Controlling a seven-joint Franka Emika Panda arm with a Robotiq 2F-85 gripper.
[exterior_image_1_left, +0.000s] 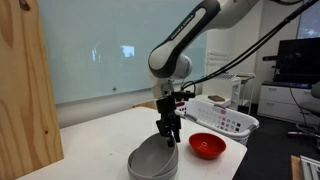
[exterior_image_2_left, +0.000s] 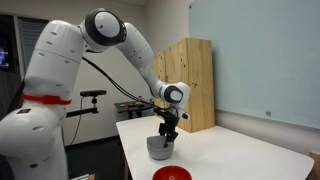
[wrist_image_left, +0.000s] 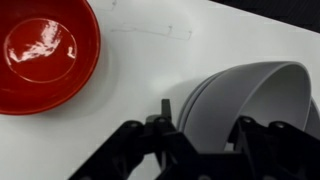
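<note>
A grey bowl (exterior_image_1_left: 150, 154) rests tilted in or against another grey bowl (exterior_image_1_left: 154, 176) on the white table; how fully it is seated is hard to tell. At its rim on the right side is my gripper (exterior_image_1_left: 170, 137), pointing down. In the wrist view the fingers (wrist_image_left: 166, 109) stand apart, with the upper bowl's wall (wrist_image_left: 222, 92) passing between them. Whether either finger touches the wall cannot be made out. Exterior view 2 has the grey bowls (exterior_image_2_left: 159, 148) beneath the gripper (exterior_image_2_left: 168, 133).
A shiny red bowl (exterior_image_1_left: 207, 146) stands on the table, apart from the grey bowls. Behind it is a white basket (exterior_image_1_left: 224, 121). A wooden cabinet (exterior_image_1_left: 28, 85) rises at the left. The table (exterior_image_2_left: 240, 155) is bare beyond the bowls.
</note>
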